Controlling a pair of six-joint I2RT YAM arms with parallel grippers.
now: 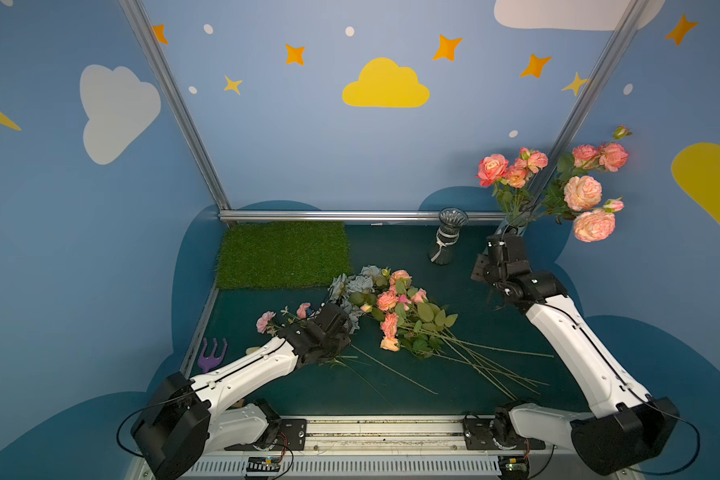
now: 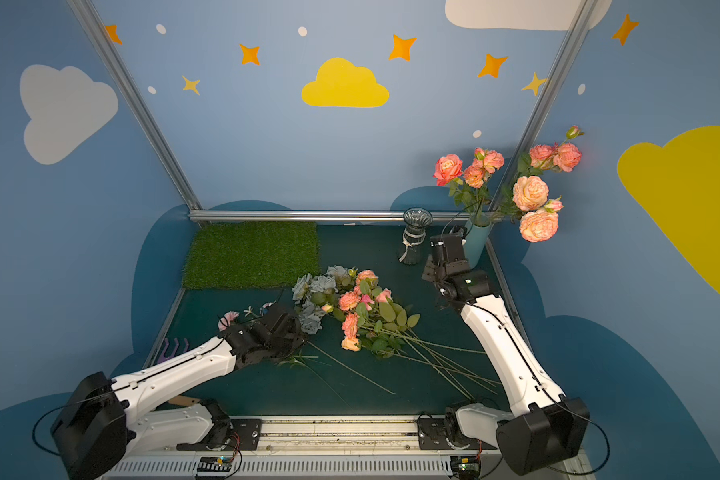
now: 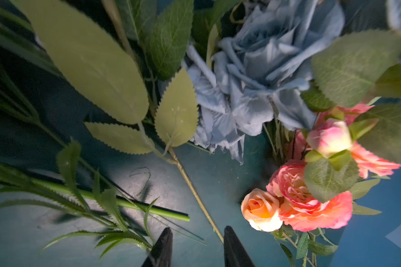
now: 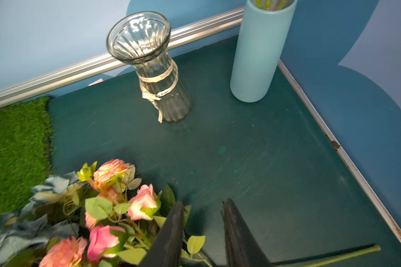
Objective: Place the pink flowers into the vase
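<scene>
Several pink roses (image 1: 388,301) lie with leafy stems in the middle of the table, their long stems reaching right. More pink roses (image 1: 583,193) stand in the pale blue vase (image 4: 260,53) at the back right. A clear glass vase (image 4: 167,84), tied with a ribbon, stands empty beside it. My left gripper is part open over the stems at the left; a thin brown stem shows between its fingers in the left wrist view, not gripped. My right gripper is open and empty, above the table in front of the vases.
Blue-grey flowers (image 3: 271,57) lie against the left side of the pink bunch. Artificial grass (image 1: 284,254) covers the back left, and a purple fork (image 1: 211,354) lies at the left edge. Bare table shows in front of the vases.
</scene>
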